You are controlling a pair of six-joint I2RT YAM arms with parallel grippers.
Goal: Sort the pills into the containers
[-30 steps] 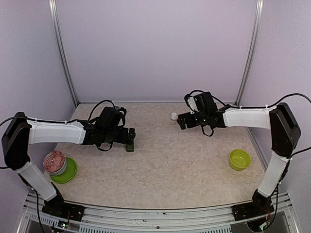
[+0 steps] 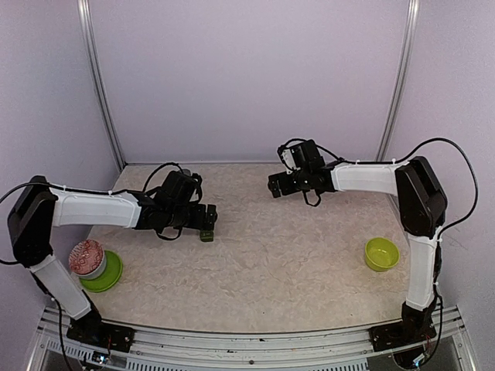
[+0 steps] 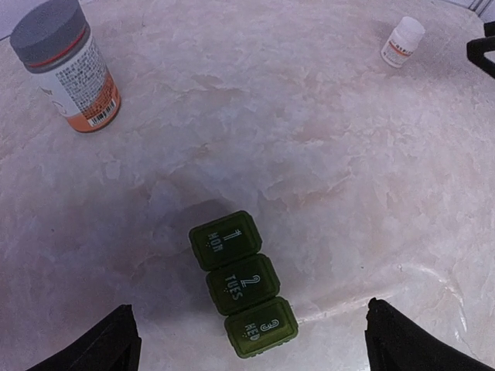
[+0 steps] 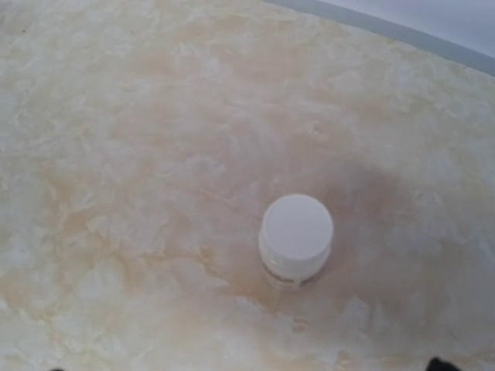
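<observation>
A green pill organizer (image 3: 244,284), its lids marked MON, TUES and WED and all closed, lies on the table below my left gripper. That gripper is open, its two fingers well apart on either side of the organizer. A small white bottle (image 4: 295,241) stands upright beneath my right gripper (image 2: 275,186); from above the gripper hides it. In the right wrist view only the tips of the open fingers (image 4: 442,364) show at the lower edge, with the bottle between and ahead of them. No loose pills are visible.
A larger bottle (image 3: 71,73) with a grey cap and orange label stands beyond the organizer. At the left are a green plate (image 2: 114,272) and a bowl (image 2: 87,259). A yellow-green bowl (image 2: 381,253) sits at the right. The table's middle is clear.
My right gripper has moved left and slightly back, and now covers the white bottle in the top view. The left arm has shifted only slightly.
</observation>
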